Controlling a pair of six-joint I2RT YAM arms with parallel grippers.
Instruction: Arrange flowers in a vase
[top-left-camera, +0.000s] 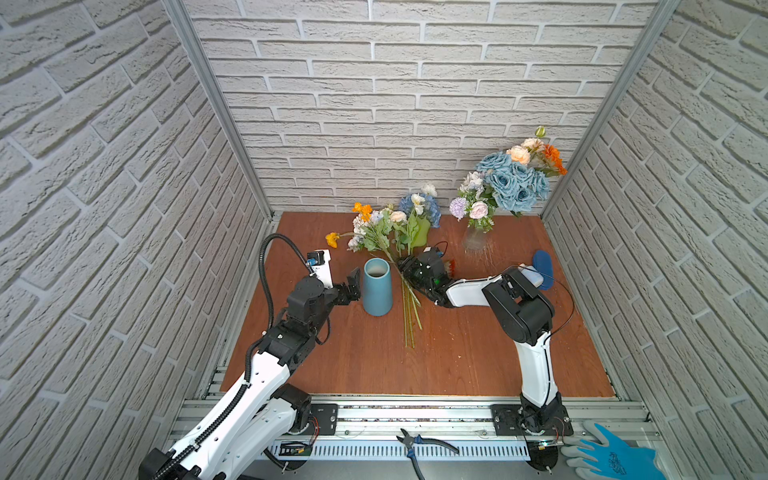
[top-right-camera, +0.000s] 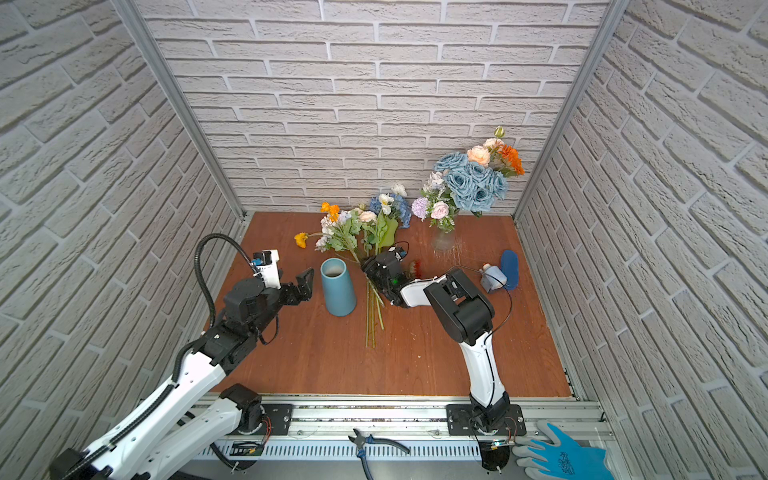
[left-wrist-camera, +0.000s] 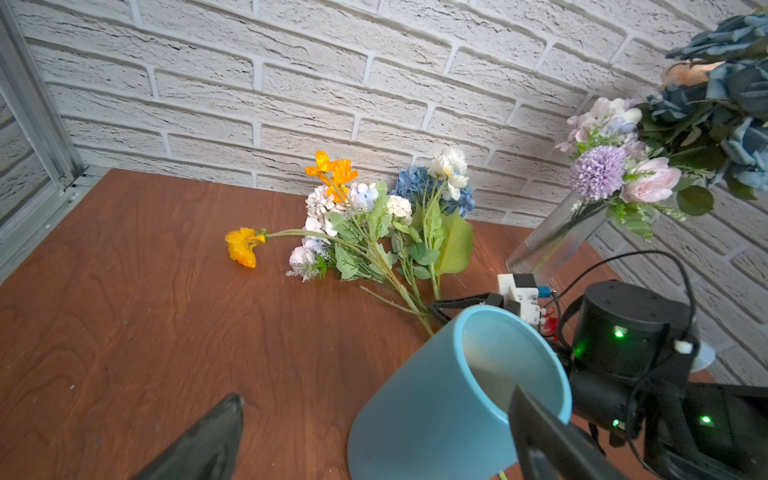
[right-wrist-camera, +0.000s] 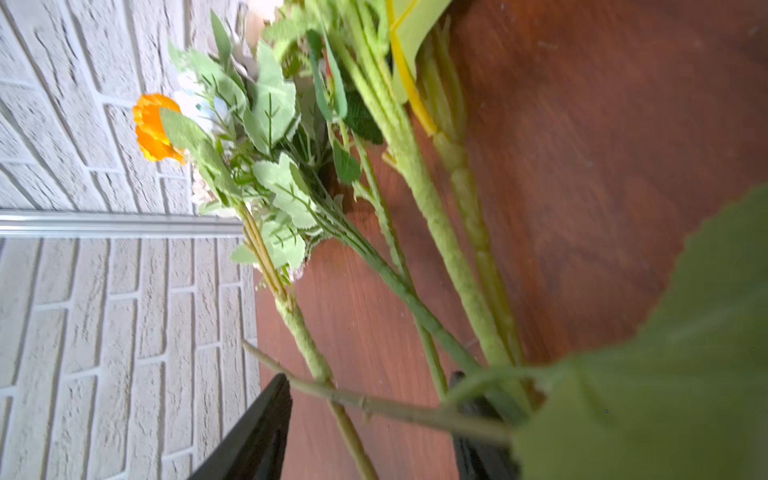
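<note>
A blue vase (top-left-camera: 377, 292) stands upright and empty-looking mid-table, with my left gripper (top-left-camera: 352, 284) open just left of it, nothing between its fingers. Loose flowers, with orange blooms (left-wrist-camera: 336, 176), white and blue heads and long stems, lie behind and right of the vase. My right gripper is low among these stems (right-wrist-camera: 444, 240), its fingers spread around some of them; a large leaf covers part of one finger, so a firm hold cannot be seen.
A glass vase (top-left-camera: 477, 238) full of blue, pink and orange flowers stands at back right. A blue oval object (top-left-camera: 541, 268) lies at the right. The front and left of the table are mostly clear.
</note>
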